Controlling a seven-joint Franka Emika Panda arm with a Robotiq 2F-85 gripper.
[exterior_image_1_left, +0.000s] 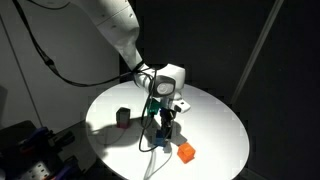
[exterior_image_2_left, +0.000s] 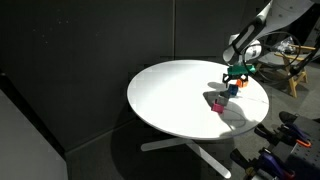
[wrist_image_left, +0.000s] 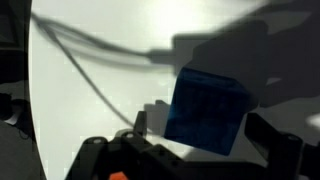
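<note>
A dark blue block lies on the white round table, between and just ahead of the fingers in the wrist view. My gripper stands open, one black fingertip on each side of the block and a gap showing beside it. From the first exterior view, the gripper is low over the blue block, which the fingers partly hide. An orange block sits to the right of it, clear of the fingers. Further left is a dark block with a red side.
The white table is bare to the right and behind. In the wrist view a bit of orange shows at the bottom edge, near the left finger. Black clamps stand off the table's left edge.
</note>
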